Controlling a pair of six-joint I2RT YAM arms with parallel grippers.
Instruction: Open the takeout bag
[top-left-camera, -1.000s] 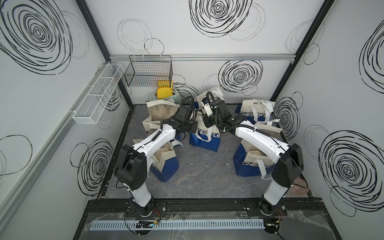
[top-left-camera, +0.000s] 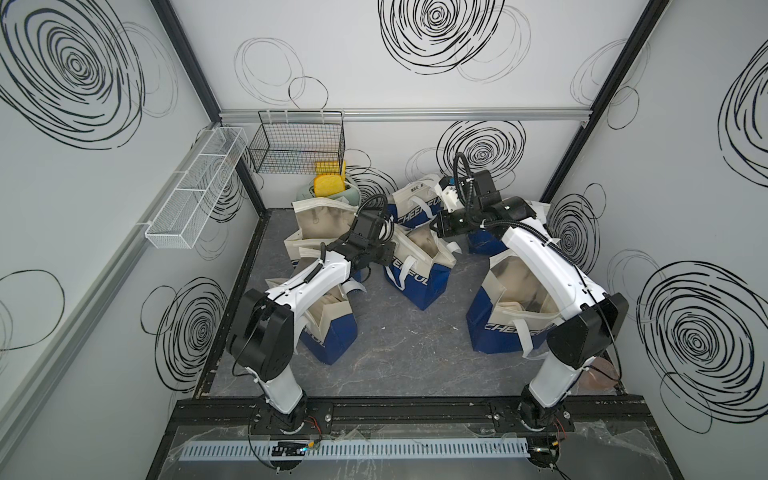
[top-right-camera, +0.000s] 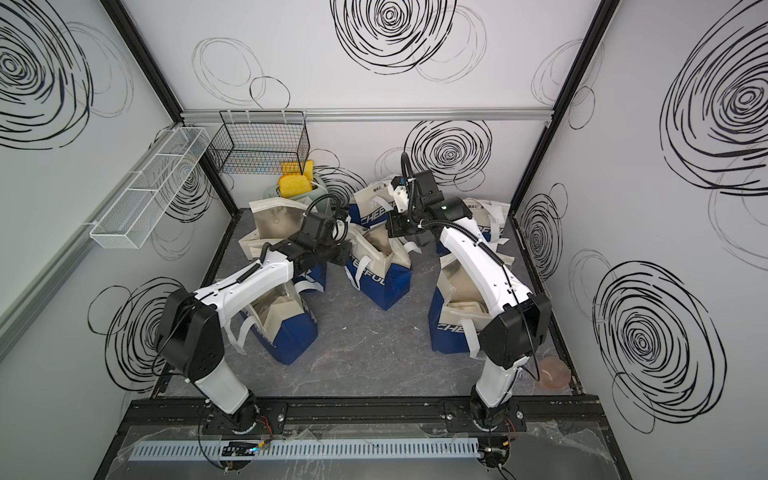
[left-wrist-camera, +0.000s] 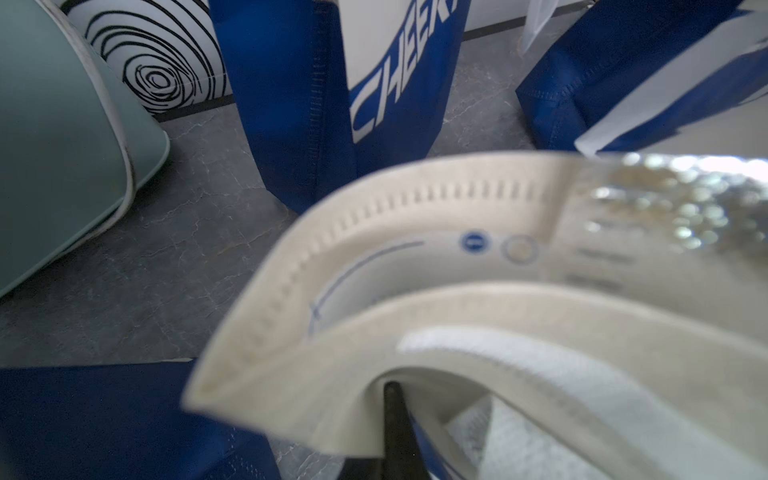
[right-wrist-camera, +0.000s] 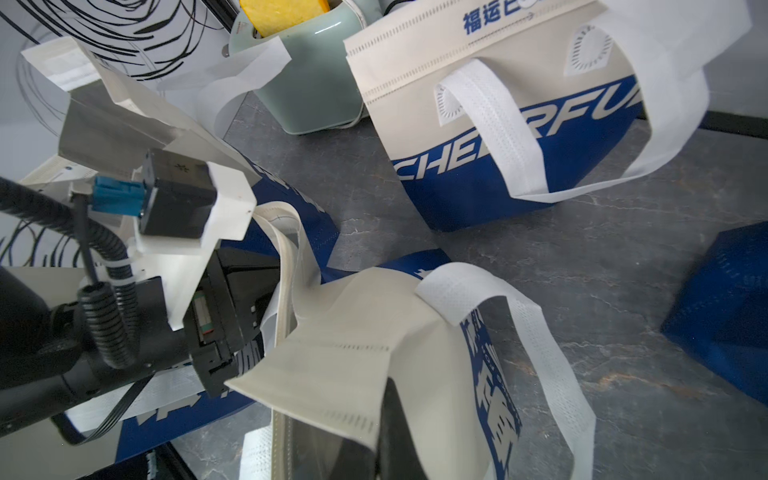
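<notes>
The centre takeout bag (top-left-camera: 417, 276), blue with a cream top (right-wrist-camera: 320, 360), stands with its mouth partly spread. My left gripper (top-left-camera: 388, 254) is at its left rim; in the left wrist view the fingertip (left-wrist-camera: 392, 392) sits under the curved cream fabric (left-wrist-camera: 560, 304). My right gripper (top-left-camera: 440, 228) is over the bag's right side, with cream fabric at its fingers in the right wrist view. Both grippers appear shut; what lies between their fingers is largely hidden by fabric.
Other bags stand at left (top-left-camera: 332, 336), right (top-left-camera: 488, 320) and back (right-wrist-camera: 488, 160). A mint container with yellow items (top-left-camera: 328, 185) is at the back left, below a wire basket (top-left-camera: 296, 144). The front middle table (top-left-camera: 408, 360) is clear.
My right gripper has moved up and to the right. The centre bag's top has spread and its body has turned. The left arm has stayed put.
</notes>
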